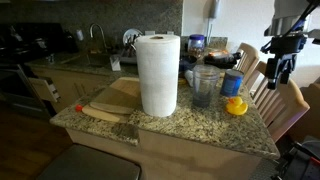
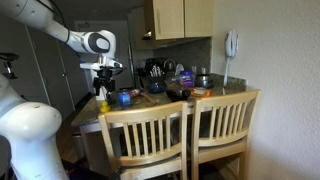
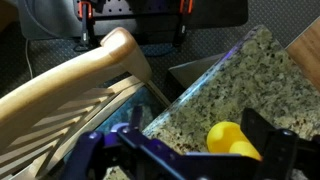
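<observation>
A yellow toy, seemingly a rubber duck point(image 1: 236, 105), sits on the speckled stone counter point(image 1: 190, 125) near its right end. In the wrist view the yellow toy point(image 3: 226, 136) shows at the lower right, partly covered by the dark fingers. My gripper point(image 1: 281, 78) hangs above and to the right of the counter, beyond its edge and apart from the toy. Its two dark fingers stand wide apart in the wrist view; the gripper is open with nothing held.
A white paper towel roll point(image 1: 158, 78), a clear pitcher point(image 1: 206, 86) and a blue can point(image 1: 232, 82) stand left of and behind the toy. Cutting boards point(image 1: 112, 96) lie farther left. A wooden chair point(image 3: 65, 82) stands close beside the counter, near the gripper.
</observation>
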